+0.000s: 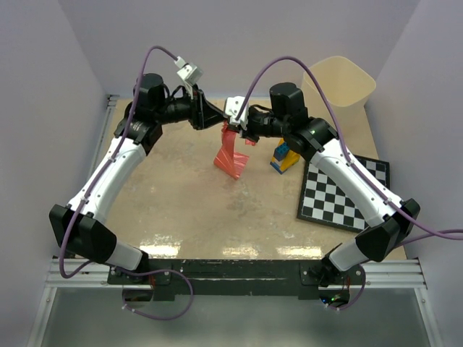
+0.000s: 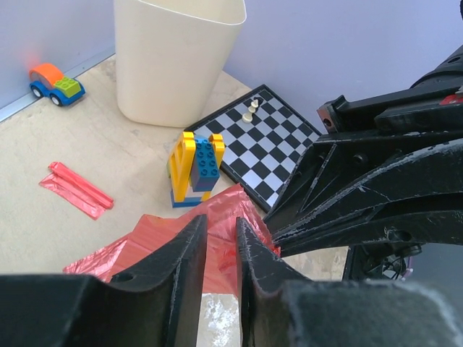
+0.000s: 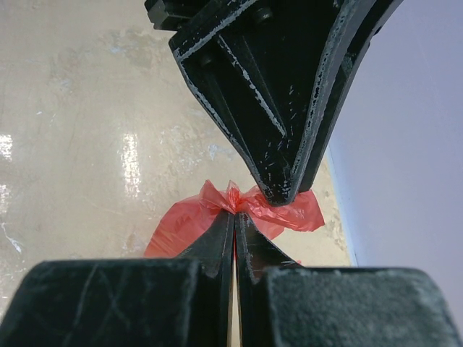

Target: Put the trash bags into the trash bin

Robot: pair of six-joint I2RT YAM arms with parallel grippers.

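A red plastic bag (image 1: 229, 159) hangs from my right gripper, which is shut on its gathered top. My left gripper is right beside it, its fingertips at the bag, close together; whether it grips the bag cannot be told. Another small red bag (image 2: 72, 188) lies flat on the table behind. The cream bin (image 1: 336, 83) stands at the back right.
A black-and-white chessboard (image 1: 340, 210) lies on the right. A yellow-and-blue block toy (image 1: 284, 157) stands between bag and board, and a toy car (image 2: 56, 83) sits at the back. The table's front left is clear.
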